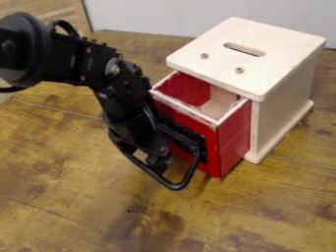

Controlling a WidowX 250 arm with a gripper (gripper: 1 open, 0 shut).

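A pale wooden cabinet (282,98) with a slot and two bolts on top stands at the right of the camera view. Its red drawer (230,146) is pulled part way out toward the left, showing a red inside. My black gripper (171,148) is low against the drawer's front, its fingers open. The black frame of the drawer's handle sticks out from that front.
The wooden table (79,197) is clear at the front and left. A pale wall (184,12) runs along the back.
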